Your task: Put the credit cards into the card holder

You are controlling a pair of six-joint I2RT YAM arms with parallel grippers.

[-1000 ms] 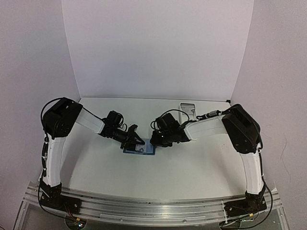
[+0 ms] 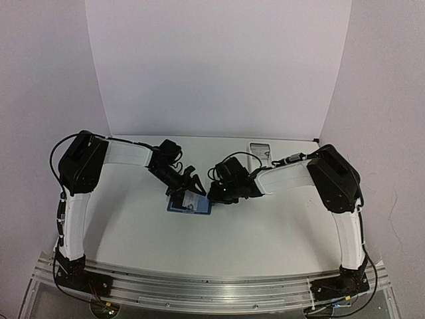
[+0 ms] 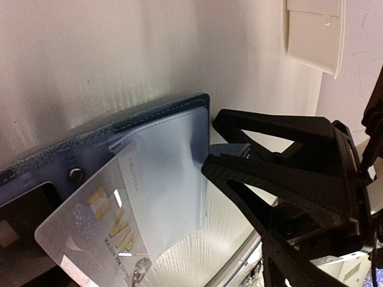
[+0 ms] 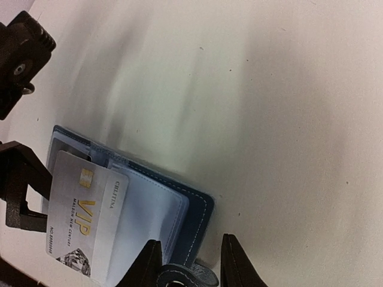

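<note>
The grey VIP card (image 4: 84, 209) lies on the open blue card holder (image 4: 197, 221), its lettered right strip under the edge of the clear pocket (image 3: 170, 173) and most of it outside. Its outer end looks tilted up in the left wrist view. My left gripper is over the holder's left half; a finger (image 4: 27, 209) of it is at the card's left edge, and its grip is hidden. At the holder's right edge, my right gripper has its fingers apart around a blue strap (image 4: 203, 274); whether they pinch it is unclear.
A dark card (image 3: 27, 230) sits in the holder's other half. A white tray (image 2: 260, 154) stands behind the right arm, toward the back. The front of the table (image 2: 192, 246) is bare.
My left gripper has moved back and right in the top view. The holder and the VIP card have slid slightly left. My right gripper stays in place.
</note>
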